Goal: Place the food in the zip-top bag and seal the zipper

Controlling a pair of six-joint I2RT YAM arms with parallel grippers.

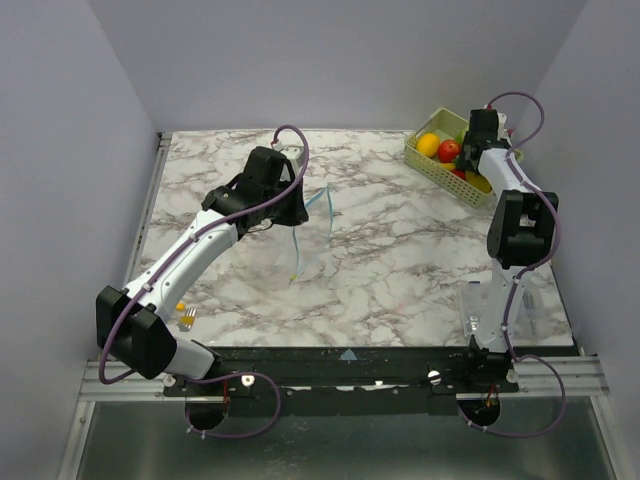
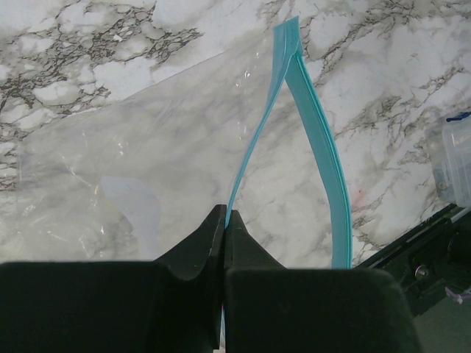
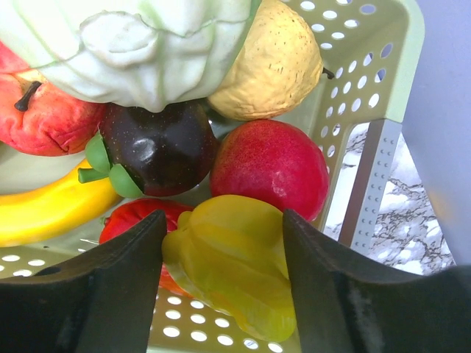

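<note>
The clear zip top bag (image 1: 312, 250) with its light blue zipper lies open on the table. My left gripper is shut on the bag's zipper edge. My right gripper is inside the food basket (image 1: 430, 175), its fingers either side of a yellow pepper (image 3: 228, 265). Around it lie a red pepper (image 3: 129, 217), a red round fruit (image 3: 268, 165), a dark eggplant-like food (image 3: 158, 147), a banana (image 3: 51, 209), an apple (image 3: 44, 118), a tan pear (image 3: 265, 62) and a pale cabbage (image 3: 132, 44).
The basket stands at the back right near the wall. A clear plastic item (image 1: 500, 310) lies at the front right, and small yellow pieces (image 1: 186, 318) at the front left. The middle right of the table is bare.
</note>
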